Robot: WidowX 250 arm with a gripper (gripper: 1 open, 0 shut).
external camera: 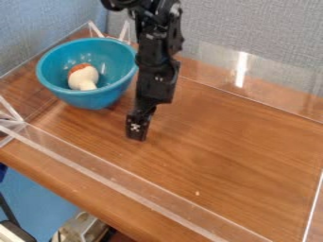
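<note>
A light blue bowl (112, 93) stands at the left rear of the wooden table. Inside it lies a pale round object (83, 79) with a red-orange top. My black gripper (138, 129) hangs just right of the bowl and toward the front, low over the wood, pointing down. The view is too small to tell how far apart its fingers are or whether anything is between them.
Clear barriers (244, 68) edge the table, with a textured grey wall behind. The middle and right of the wooden surface (221, 165) are clear. A blue area and some clutter show below the left front edge.
</note>
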